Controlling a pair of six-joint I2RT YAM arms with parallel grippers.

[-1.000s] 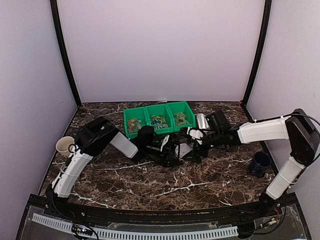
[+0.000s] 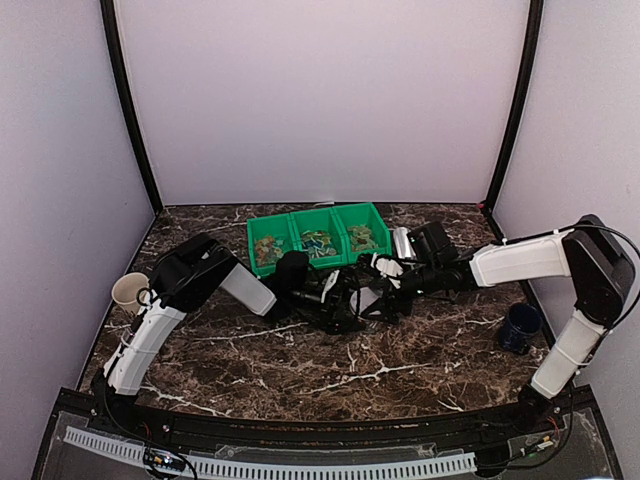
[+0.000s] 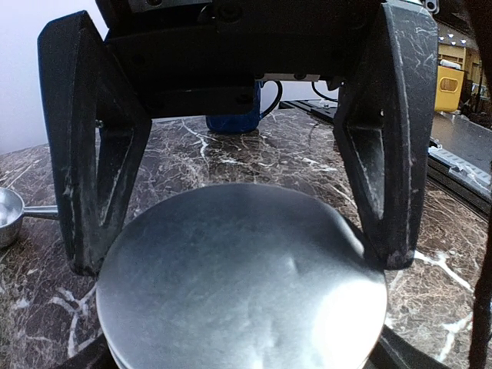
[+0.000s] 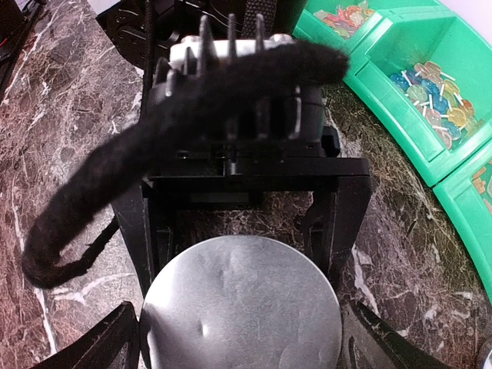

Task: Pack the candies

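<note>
A container with a round silver lid (image 3: 242,269) (image 4: 242,300) stands between my two grippers, in front of the green bins; its body is mostly hidden. In the left wrist view, my left gripper is open, with its fingers spread to either side of the lid. My right gripper is also open around the lid, from the other side; its fingertips are partly covered. Candies (image 4: 438,100) fill the compartments of the green bins. Contact between fingers and container cannot be made out.
A dark blue mug (image 2: 519,328) stands at the right, a white cup (image 2: 130,290) at the left. A metal scoop (image 3: 11,217) shows in the left wrist view. The front of the marble table (image 2: 300,375) is clear. Both arms meet closely at the middle.
The right arm has shifted very slightly. The left arm and the bins look unmoved.
</note>
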